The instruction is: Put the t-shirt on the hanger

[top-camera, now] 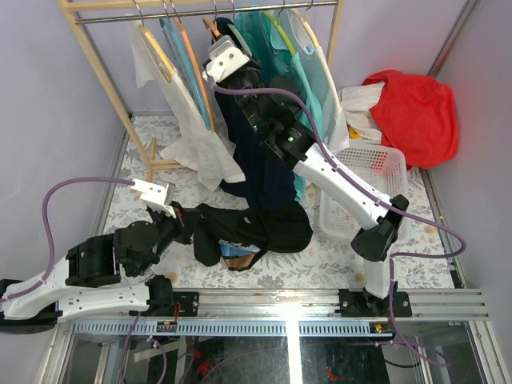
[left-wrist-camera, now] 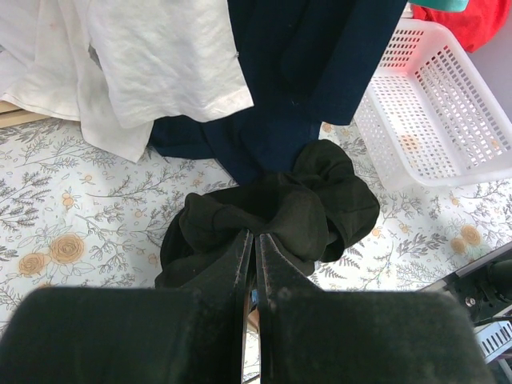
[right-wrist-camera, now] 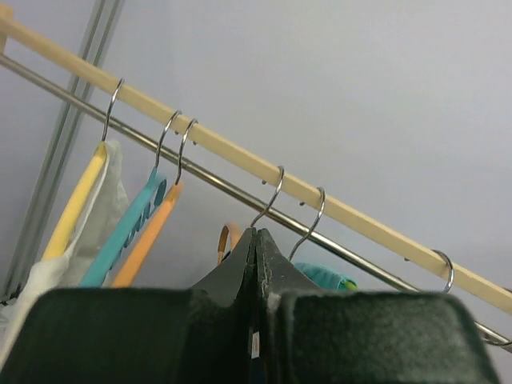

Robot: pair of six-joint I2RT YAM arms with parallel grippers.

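A dark crumpled garment (top-camera: 272, 232) lies on the floral surface at the front; in the left wrist view it (left-wrist-camera: 304, 224) sits just beyond my left gripper, which is shut with nothing visible between its fingers. My right arm reaches up to the rail. In the right wrist view my right gripper is shut, facing the hangers on the rail (right-wrist-camera: 204, 172), including an orange hanger (right-wrist-camera: 148, 240), with nothing visible held. Hanging navy, white and teal shirts (top-camera: 304, 80) fill the rail; the right arm hides part of them in the top view.
A white basket (top-camera: 368, 160) stands at the right, with red cloth (top-camera: 412, 120) behind it. The wooden rack post (top-camera: 104, 80) is at the left. Bare floral surface shows around the dark garment.
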